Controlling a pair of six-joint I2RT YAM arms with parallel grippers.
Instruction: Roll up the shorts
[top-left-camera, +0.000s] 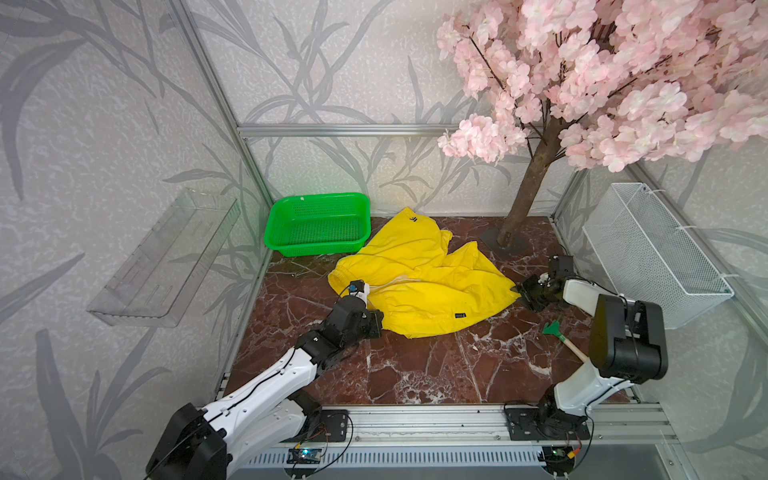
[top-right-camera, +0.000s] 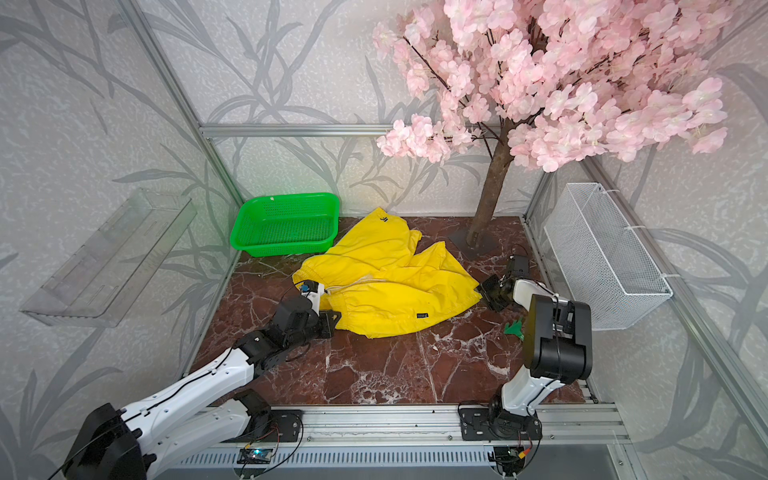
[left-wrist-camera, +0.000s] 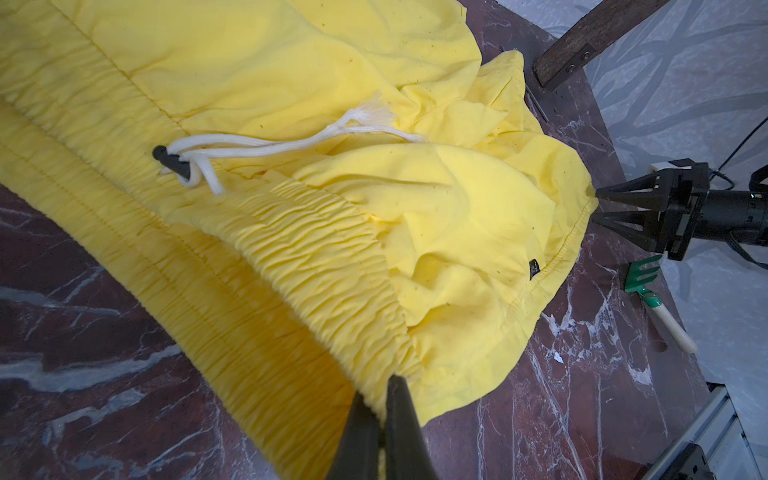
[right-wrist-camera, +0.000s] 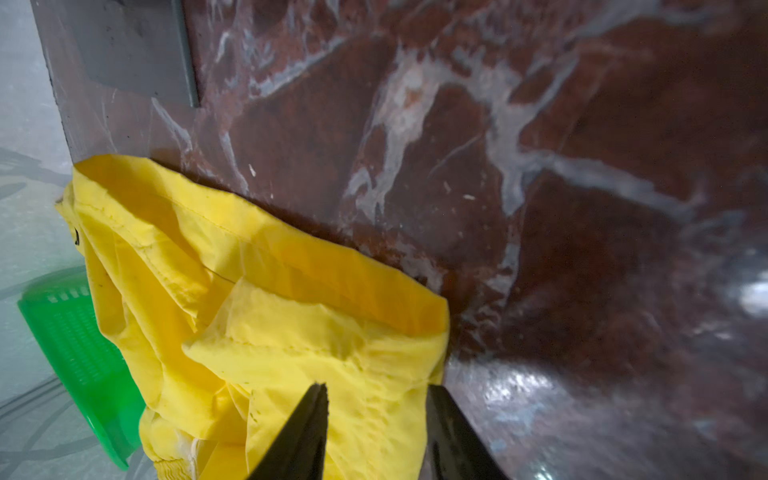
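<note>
Yellow shorts (top-left-camera: 432, 280) lie spread and rumpled over the middle of the table, waistband to the left and leg openings to the right. In the left wrist view, the white drawstring (left-wrist-camera: 280, 145) rests across the front. My left gripper is shut on the front edge of the waistband (left-wrist-camera: 320, 280), which is lifted and gathered into folds. At the far right, my right gripper is open with its fingers apart. The near leg's hem corner (right-wrist-camera: 400, 376) lies below and between those fingers in the right wrist view.
A green basket (top-left-camera: 317, 249) stands at the back left, and a tree trunk (top-left-camera: 528, 192) at the back right. A small green hand rake (top-left-camera: 552, 328) lies close to the right arm. Bare marble table (top-left-camera: 432, 372) stretches in front of the shorts.
</note>
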